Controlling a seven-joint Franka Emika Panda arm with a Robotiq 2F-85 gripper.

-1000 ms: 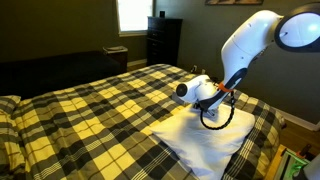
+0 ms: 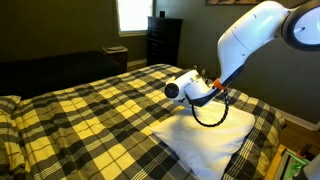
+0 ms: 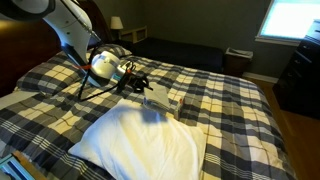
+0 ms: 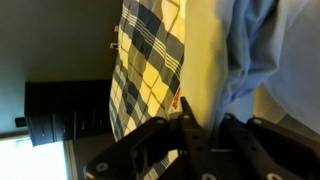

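Note:
A white cloth (image 2: 205,135) is lying on the plaid bedcover, and its bulk shows in exterior view 2 as a broad pale shape (image 3: 140,135). My gripper is shut on part of this cloth; in the wrist view a bunched, shaded strip of fabric (image 4: 213,75) runs up from between the dark fingers. Seen from exterior view 2, the gripper (image 3: 138,82) is beside a raised, crumpled part of the cloth (image 3: 162,98). Exactly where the fingertips pinch is hard to see in both exterior views.
The plaid bedcover (image 2: 95,120) has wide clear room to the left in exterior view 1. A dark dresser (image 2: 163,40) and a window stand beyond the bed. Pillows (image 3: 65,70) lie behind the arm in exterior view 2.
In exterior view 1 my gripper has moved slightly left, with the arm reaching further over the bed. The cloth on the bed looks nearly the same.

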